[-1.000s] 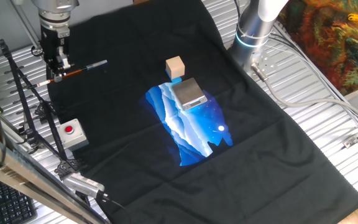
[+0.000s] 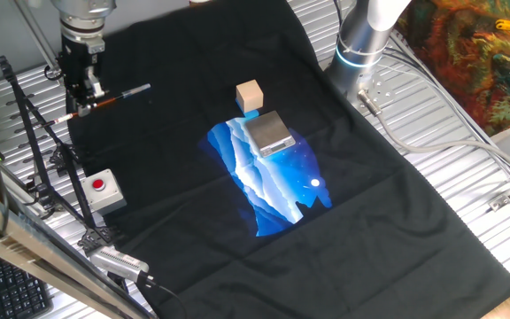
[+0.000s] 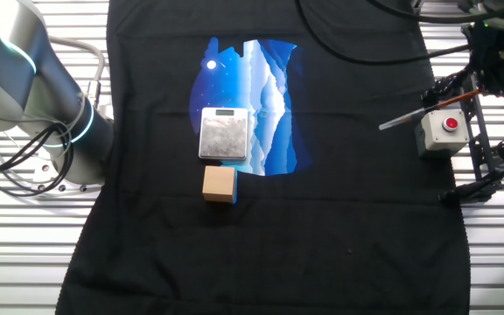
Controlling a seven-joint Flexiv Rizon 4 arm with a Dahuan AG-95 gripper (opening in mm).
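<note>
At the upper left of exterior view 1, my gripper (image 2: pixel 87 104) is shut on a thin pen-like stick (image 2: pixel 135 91), orange-brown in the middle with a grey end. The stick is held crosswise, its grey end pointing over the black cloth. In exterior view 2 the same stick (image 3: pixel 401 119) juts leftward from the right edge, where cables and dark parts partly hide the fingers. A square silver scale (image 2: pixel 269 131) rests on a blue-and-white mountain picture (image 2: pixel 253 182). Beside the scale sits a light wooden cube (image 2: pixel 250 95), with a bit of blue at its side.
A grey box with a red button (image 2: pixel 103 190) stands at the cloth's left edge, near a black frame (image 2: pixel 76 182). The robot's base (image 3: pixel 81 140) is on the opposite side. Much of the black cloth (image 3: pixel 322 245) is bare.
My gripper and the stick have shifted very slightly. The scale, cube and picture have not moved.
</note>
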